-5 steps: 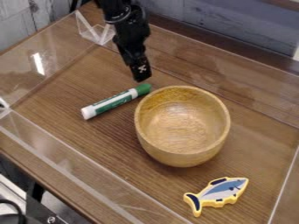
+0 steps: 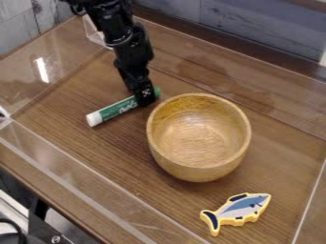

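My black gripper (image 2: 140, 88) reaches down from the top to the green-and-white tube (image 2: 114, 111), with its fingers around the tube's green end beside the bowl. Whether they are closed on it is hard to tell. The tube lies on the wooden table, left of the wooden bowl (image 2: 193, 138).
A yellow-edged blue and white fish (image 2: 235, 211) lies at the front right. A raised edge (image 2: 254, 29) runs along the back. The table is clear to the right of the bowl.
My gripper has moved down and slightly left onto the green end of the tube. The tube, bowl and fish look unmoved.
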